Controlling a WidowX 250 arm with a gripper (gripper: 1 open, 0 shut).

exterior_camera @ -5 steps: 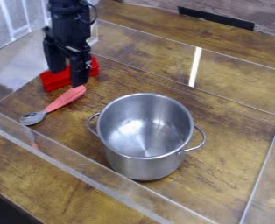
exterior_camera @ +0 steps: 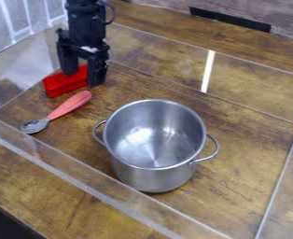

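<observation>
My black gripper (exterior_camera: 82,63) is at the upper left, open, with its fingers down around or just over a red block (exterior_camera: 63,85) lying on the wooden surface; whether they touch it is unclear. Below the block lies a spoon (exterior_camera: 68,107) with a red handle and metal bowl. A large steel pot (exterior_camera: 153,147) with two handles stands in the centre right.
Clear low walls border the work area at the left and front. The wooden surface (exterior_camera: 243,149) to the right of and behind the pot is clear apart from a white strip at the back.
Over the last second my gripper has shifted slightly right over the red block. The block, spoon and pot appear unmoved.
</observation>
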